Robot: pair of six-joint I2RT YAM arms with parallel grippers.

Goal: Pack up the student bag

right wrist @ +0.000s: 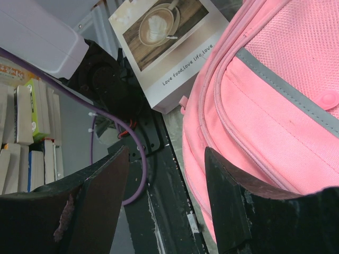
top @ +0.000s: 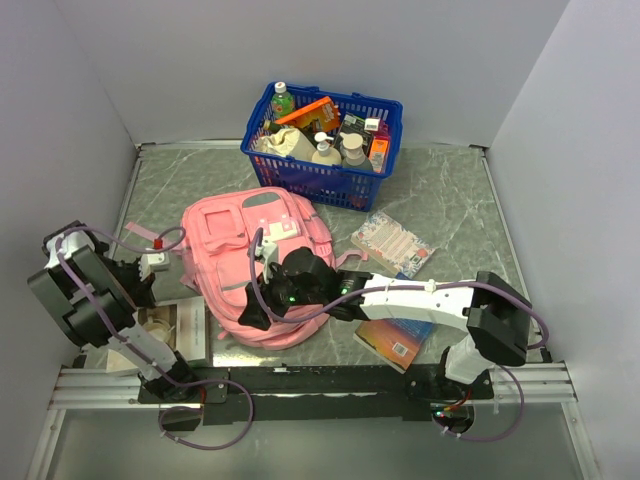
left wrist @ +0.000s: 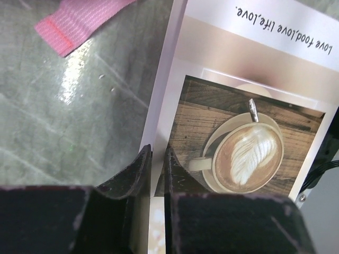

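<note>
The pink backpack (top: 255, 225) lies flat in the middle of the table. My left gripper is down at the far edge of the coffee-picture book (left wrist: 243, 63) at the left, its fingers close together along that edge; whether they hold it is unclear. My right gripper is over the backpack's lower left part, open with nothing between its fingers, the same book (right wrist: 164, 58) in sight beyond it. A patterned book (top: 392, 240) and an orange-and-blue book (top: 395, 342) lie right of the backpack.
A blue basket (top: 315, 185) full of bottles and boxes stands at the back. Grey walls bound the table on the sides and back. Bare table (top: 458, 200) shows at the back right.
</note>
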